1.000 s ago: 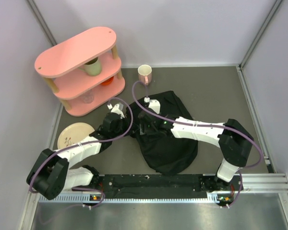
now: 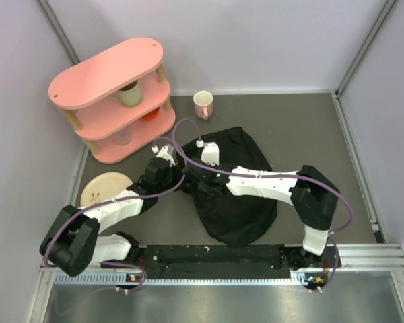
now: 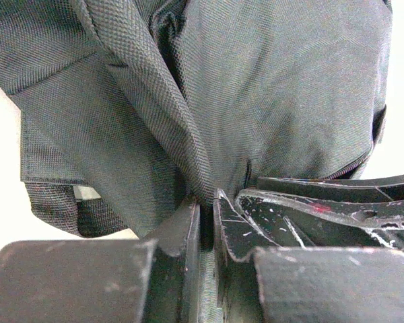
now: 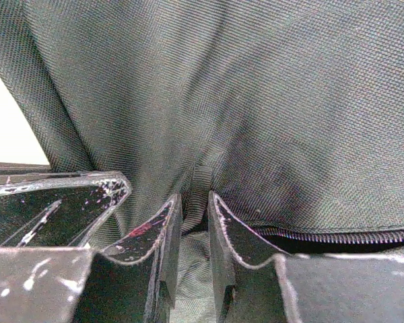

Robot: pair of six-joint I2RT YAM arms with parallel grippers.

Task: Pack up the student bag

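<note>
A black bag (image 2: 236,219) lies flat in the middle of the table. At its left edge, my left gripper is shut on a fold of the bag's dark fabric (image 3: 158,101). My right gripper is close beside it, low over the bag, its fingers partly open. A small cloth tab (image 4: 200,185), apparently a zipper pull, shows in the gap between the right fingers, which do not appear clamped on it. From there the zipper (image 4: 350,237) runs off to the right, with a dark slit along it.
A pink shelf (image 2: 108,70) with cups and bowls stands at the back left. A pink mug (image 2: 203,105) sits behind the bag, and a cream plate (image 2: 106,187) lies by the left arm. The table's right side (image 2: 316,134) is clear.
The right gripper has shifted slightly left over the bag, toward the left gripper. The left arm and the bag look almost unmoved.
</note>
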